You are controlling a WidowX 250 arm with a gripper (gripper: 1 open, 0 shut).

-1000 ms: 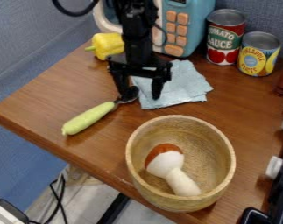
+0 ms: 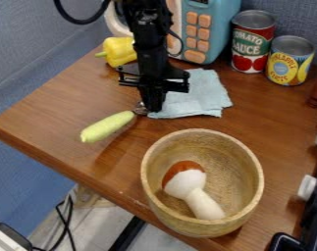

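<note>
My black gripper (image 2: 150, 104) hangs at the upper middle, its fingers down at the metal head of a spoon with a pale green handle (image 2: 106, 125), which angles down-left over the wooden table. The fingertips are dark and close together; whether they grip it cannot be told. A light blue cloth (image 2: 200, 95) lies just right of the gripper. A wooden bowl (image 2: 239, 174) at the front holds a white item with a reddish-brown top (image 2: 189, 191).
A tomato can (image 2: 251, 47) and a yellow can (image 2: 290, 66) stand at back right, beside a blue toy appliance (image 2: 200, 25). A yellow pepper (image 2: 118, 51) sits at the back. The left table is clear.
My gripper's fingers have narrowed from a wider spread around the spoon's metal head. The green-handled spoon has shifted slightly up and right.
</note>
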